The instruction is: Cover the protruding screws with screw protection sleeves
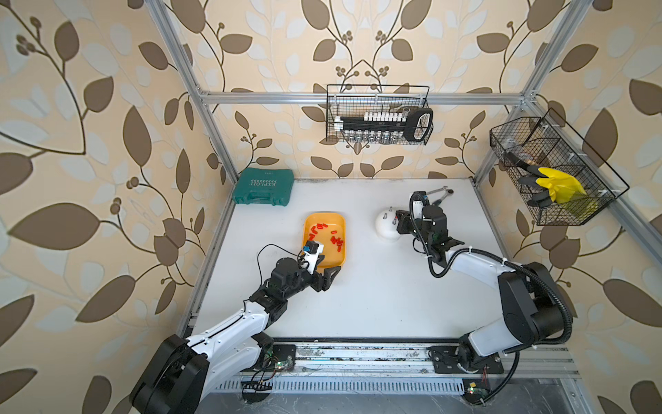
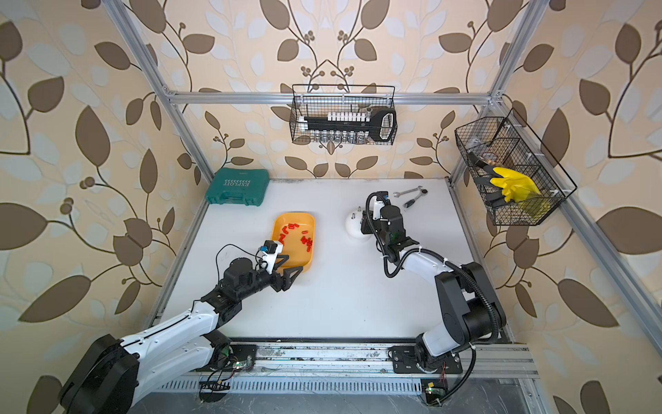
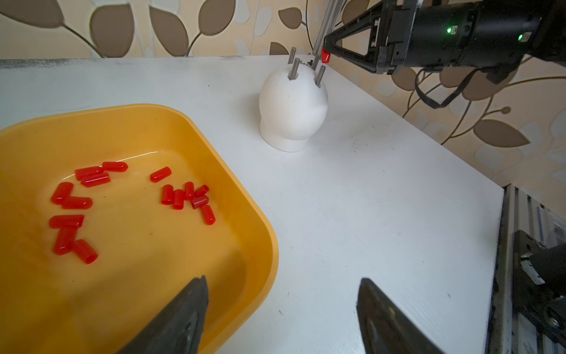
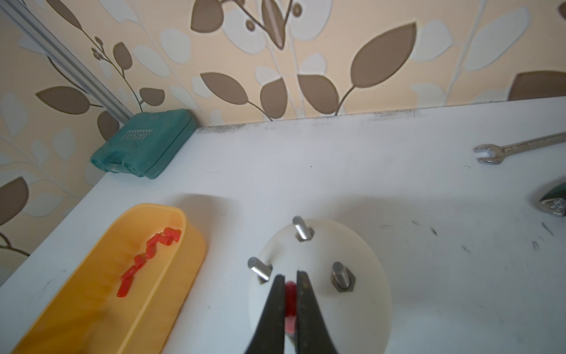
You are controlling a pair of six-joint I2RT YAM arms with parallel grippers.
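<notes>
A white domed fixture stands on the table with protruding metal screws (image 4: pixel 259 268), three seen bare in the right wrist view. My right gripper is shut on a red sleeve (image 4: pixel 290 301), held just over the dome's near part, where a screw lies mostly hidden behind it. An orange tray (image 1: pixel 324 258) holds several loose red sleeves (image 3: pixel 76 201). My left gripper stands open at the tray's near right corner, nothing between its fingers.
A green case (image 4: pixel 141 141) lies at the back left and a wrench (image 4: pixel 492 153) with another tool at the back right. Wire baskets (image 1: pixel 379 131) hang on the back and right frames. The front middle of the table is clear.
</notes>
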